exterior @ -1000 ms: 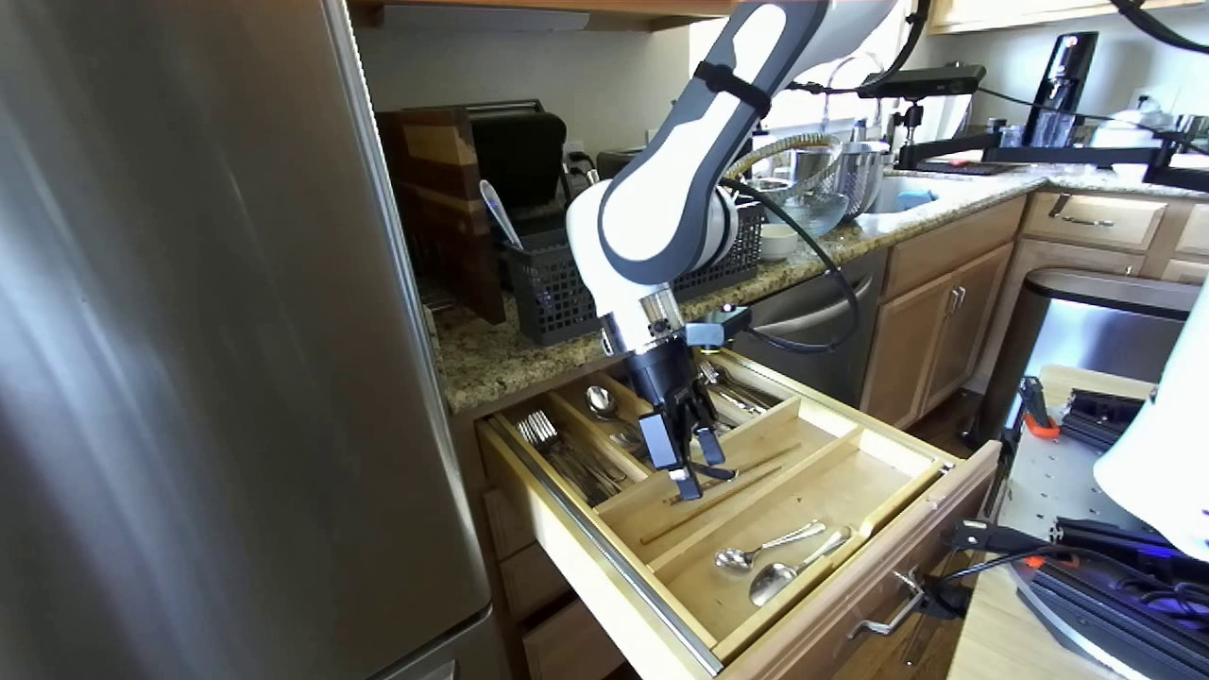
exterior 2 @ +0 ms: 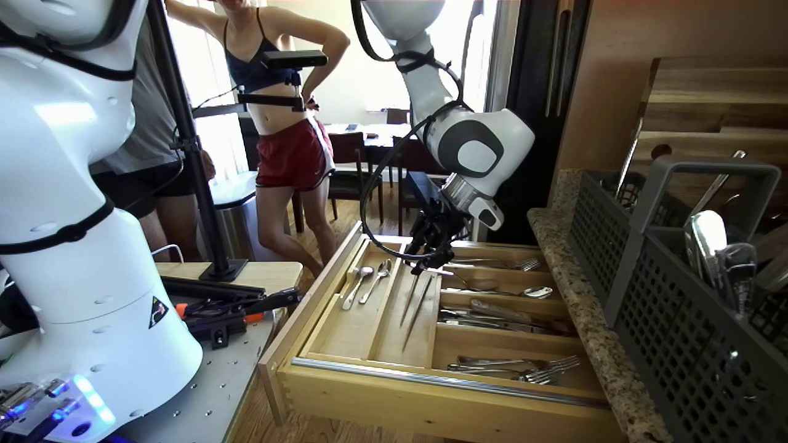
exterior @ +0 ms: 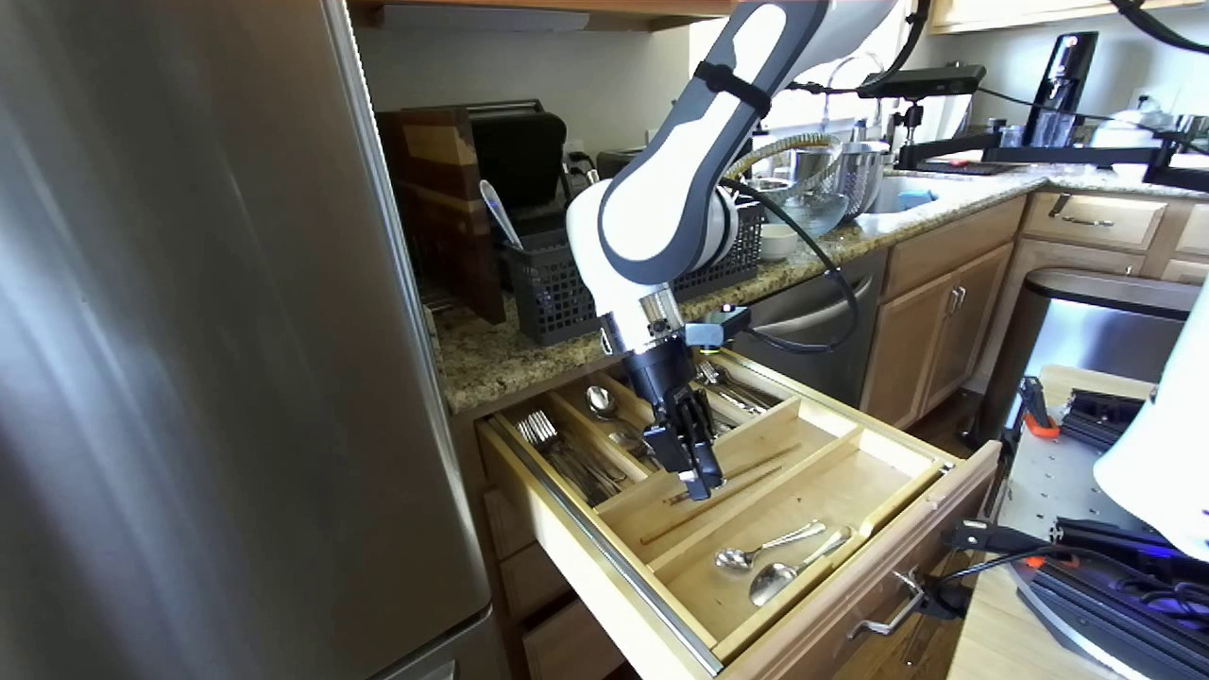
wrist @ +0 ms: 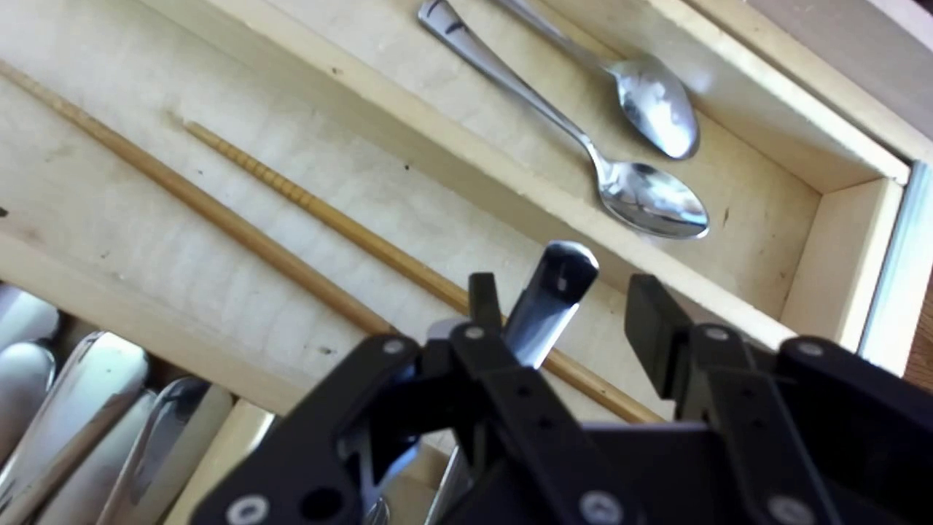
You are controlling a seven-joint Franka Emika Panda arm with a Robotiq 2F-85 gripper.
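Observation:
My gripper is over the open drawer, its fingers (wrist: 649,315) part-way apart. The shiny handle (wrist: 547,306) of a utensil reaches up between them, nearer the left finger, with a clear gap on the right. In exterior view 2 this handle (exterior 2: 441,272) shows beside the gripper (exterior 2: 419,267) and seems to run toward a spoon bowl (exterior 2: 484,284). The rest of the utensil is largely hidden in the wrist view. From exterior view 1, the gripper (exterior: 699,482) hangs over the compartment holding two wooden chopsticks (exterior: 720,504).
Two spoons (wrist: 656,197) lie in the front compartment beyond a wooden divider (wrist: 437,131). Forks (exterior: 541,436) and other cutlery fill the rear compartments. A grey basket (exterior 2: 650,310) stands on the counter behind the drawer. Much of the front compartment's floor (exterior: 833,482) is bare.
My gripper's fingers have drawn closer together. The arm stays in nearly the same place, and the dark handle that stuck out past the fingers is now mostly covered in exterior view 1.

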